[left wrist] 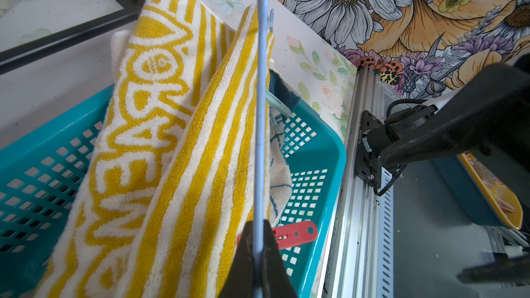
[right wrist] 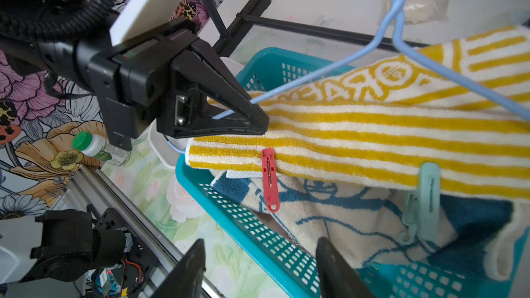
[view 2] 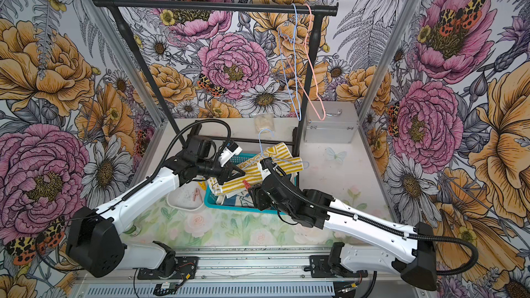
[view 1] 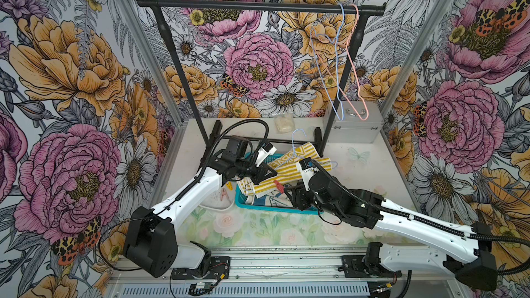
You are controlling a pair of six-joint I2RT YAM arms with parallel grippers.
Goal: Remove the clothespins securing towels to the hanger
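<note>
A yellow-and-white striped towel (right wrist: 353, 138) lies over the blue hanger (right wrist: 331, 71). Across its lower edge sits a red clothespin (right wrist: 269, 182), and farther right a pale green clothespin (right wrist: 428, 201). My left gripper is shut on the thin hanger wire, which runs between its fingertips. In the right wrist view, the open right gripper has the red clothespin ahead of the gap between its fingers, with nothing held. From the top left view, the right gripper (view 1: 286, 192) stands just right of the red clothespin (view 1: 278, 186).
Beneath the towel, a teal basket (right wrist: 243, 215) holds a blue-and-beige towel (right wrist: 331, 215). A white tray (view 1: 218, 205) stands left of it. Two empty hangers (view 1: 338, 66) hang from the black rack (view 1: 248, 5). Right of the basket, the table is mostly clear.
</note>
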